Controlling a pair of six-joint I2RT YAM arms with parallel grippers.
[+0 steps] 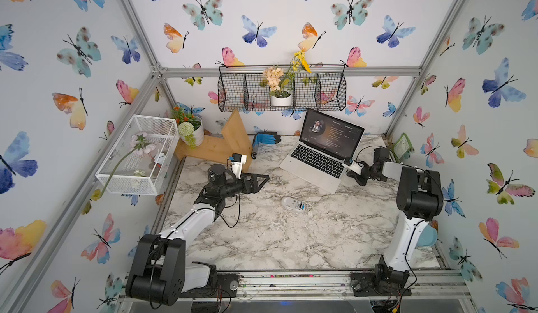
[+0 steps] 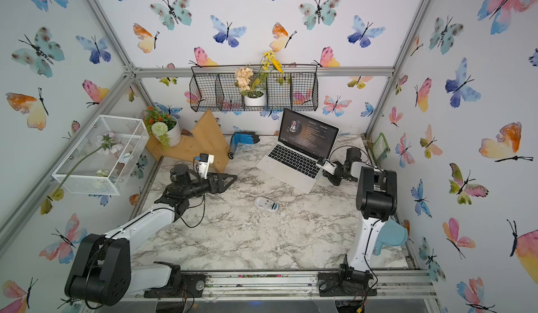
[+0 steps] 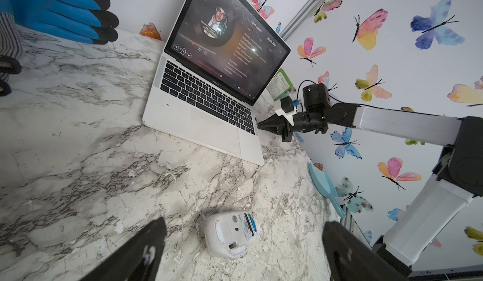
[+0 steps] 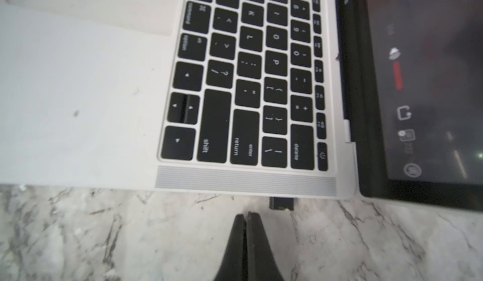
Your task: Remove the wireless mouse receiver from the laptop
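Note:
A silver laptop [image 1: 313, 165] stands open at the back right. In the right wrist view a small dark receiver [image 4: 281, 203] sticks out of its side, below the keyboard. My right gripper is shut just outside that edge, nothing visible between its fingers, a little apart from the receiver. My left gripper stands open over the table at the left, nothing between its fingers; in its wrist view a white mouse [image 3: 226, 233] lies upside down on the table beyond it.
A blue glove [image 1: 266, 140], wooden boards [image 1: 235, 136] and a potted plant [image 1: 190, 130] are at the back left. A light-blue object [image 2: 389, 234] lies at the front right. The front middle of the table is mostly clear.

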